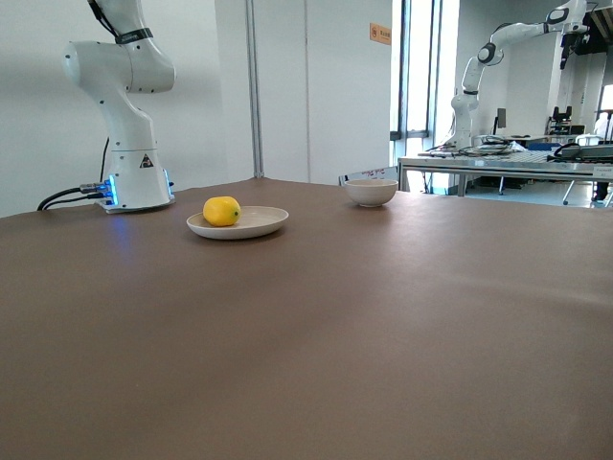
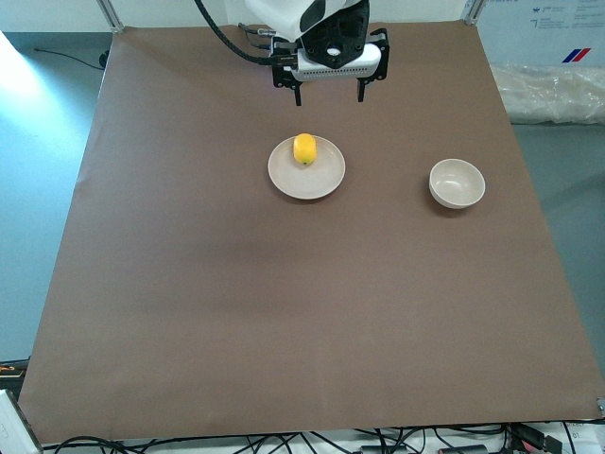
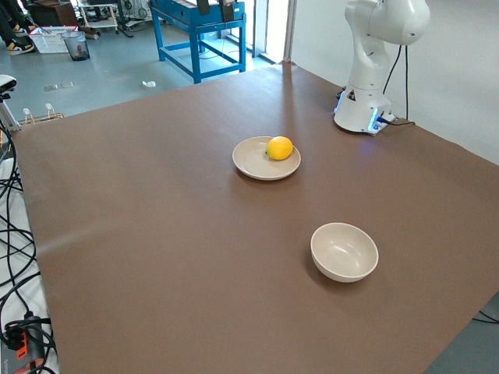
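A yellow lemon [image 2: 304, 148] rests on a beige plate [image 2: 306, 180] in the middle of the table; it also shows in the top view [image 1: 221, 211] and the right view [image 3: 279, 148]. An empty cream bowl [image 2: 457, 183] stands apart to the right in the left view, nearer the camera in the right view [image 3: 344, 252]. My gripper [image 2: 329, 96] hangs at the back of the table in the left view, beyond the plate, its two fingers apart and open, with nothing visible between them.
The brown table [image 2: 312, 312] is clear around the plate and bowl, with wide free room in front. Cables [image 3: 15, 257] run along one edge outside it. A white wall stands behind the arm's base [image 3: 362, 109].
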